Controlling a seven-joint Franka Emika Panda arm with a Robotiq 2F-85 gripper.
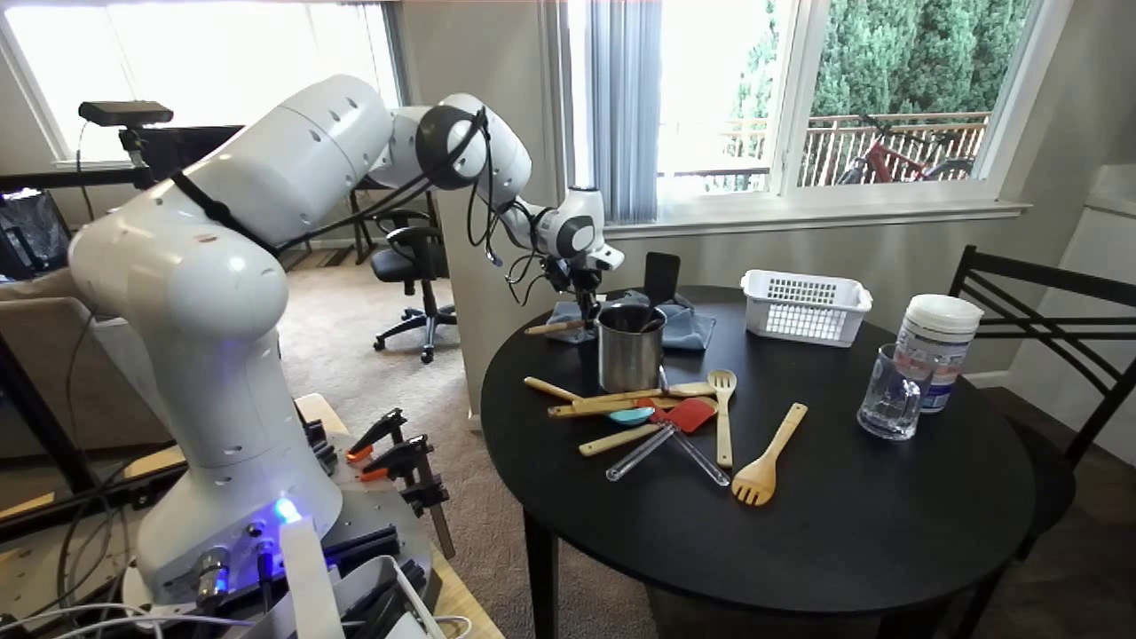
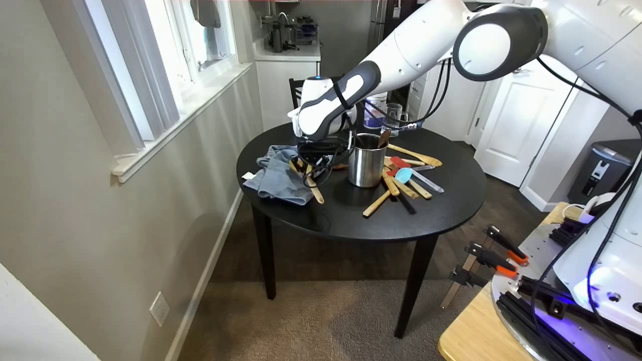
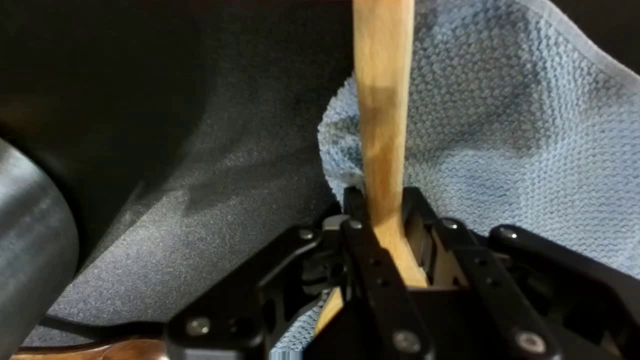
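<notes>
In the wrist view my gripper is shut on a flat wooden utensil (image 3: 384,102), with its handle running up between the two fingers. Beneath it lies a blue-grey cloth (image 3: 510,138) on the black table. From exterior view 2, the handle (image 2: 315,191) slants over the near edge of the crumpled cloth (image 2: 280,177); whether it touches the fabric I cannot tell. The utensil's other end is mostly hidden by my gripper. To the side stands a metal pot (image 1: 629,351) with a black spatula (image 1: 661,279) sticking up from it.
Several wooden, red and teal utensils lie piled before the pot, with a wooden fork (image 1: 758,476) apart from them. A white basket (image 1: 807,309), a glass mug (image 1: 891,394) and a white-lidded tub (image 1: 937,351) stand farther right. The table's front right (image 1: 852,532) is bare.
</notes>
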